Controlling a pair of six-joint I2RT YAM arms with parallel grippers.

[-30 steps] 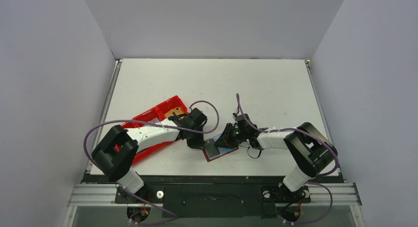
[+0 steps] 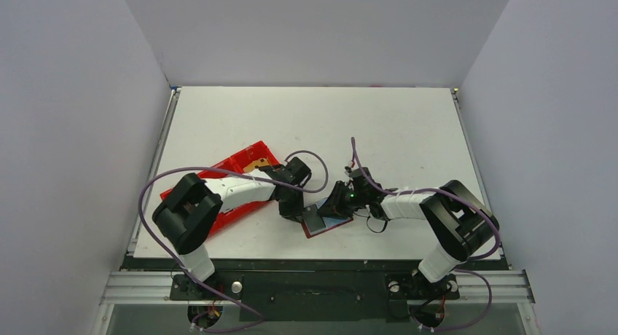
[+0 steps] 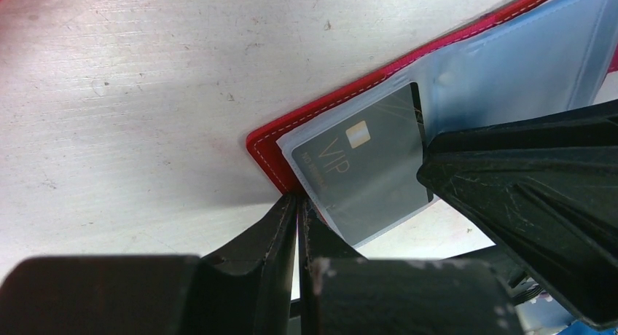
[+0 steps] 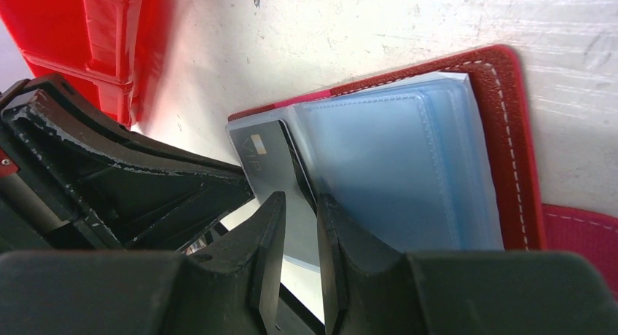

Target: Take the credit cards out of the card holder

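Observation:
The card holder (image 2: 336, 223) lies open on the table between both grippers, its red cover under clear bluish plastic sleeves. A dark grey VIP card (image 3: 364, 164) sits inside the left sleeve. At the holder's left edge, my left gripper is shut, fingertips against the red border; whether any edge is pinched cannot be told. My right gripper is shut over the sleeve's mouth, beside the black edge of the card. That edge runs down to its fingertips, and nothing thick shows between them. The right finger (image 3: 503, 175) hides part of the holder.
A red divided bin (image 2: 237, 162) stands to the left, partly beneath the left arm, with some items inside. The two grippers are close together over the holder. Bare white table (image 2: 364, 124) extends behind them.
The left arm has shifted slightly to the right, bringing its gripper up to the holder's left edge. The right arm and the holder stay nearly where they were.

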